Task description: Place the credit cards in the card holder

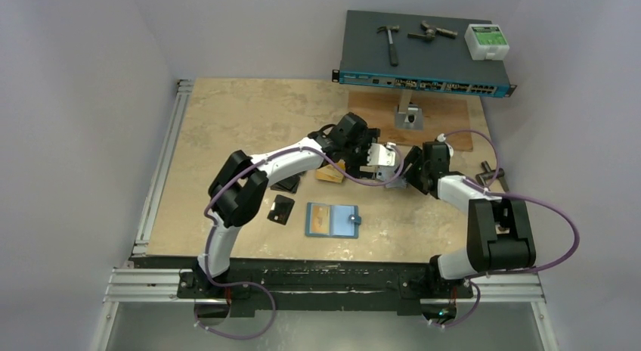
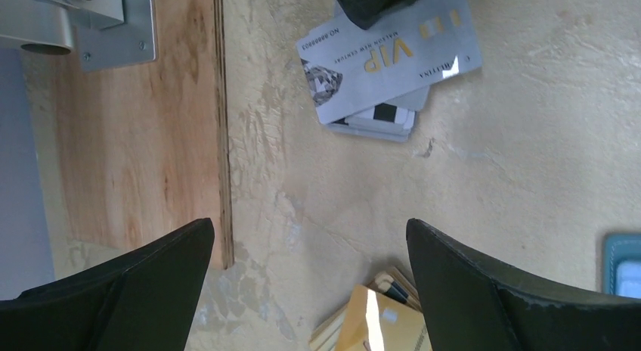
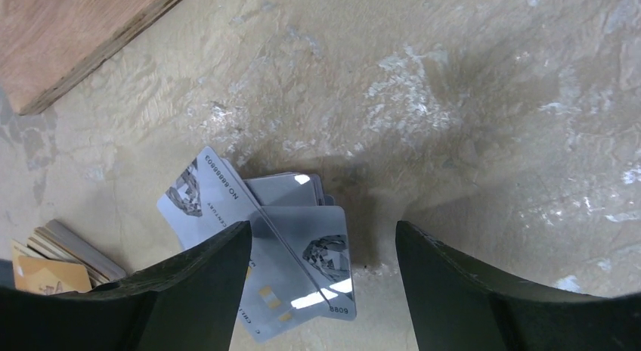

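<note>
A fanned pile of silver cards (image 1: 396,181) lies on the table, its top card marked VIP in the left wrist view. My right gripper is over the pile, fingers parted. Its left finger covers part of the cards, and a silver card (image 3: 302,253) shows in the gap, not clamped. To the left of the pile, my left gripper stands open above the table with nothing between its fingers. A stack of gold cards (image 2: 382,324) is partly hidden by its right finger. The blue card holder (image 1: 332,234) lies unfolded near the front, a gold card in its left half.
Black cards (image 1: 280,209) lie left of the holder. Behind the silver cards are a wooden board (image 1: 453,128) and a metal stand (image 1: 409,118) under the rack unit (image 1: 423,56). Hammers lie at the right edge. Table right of the holder is clear.
</note>
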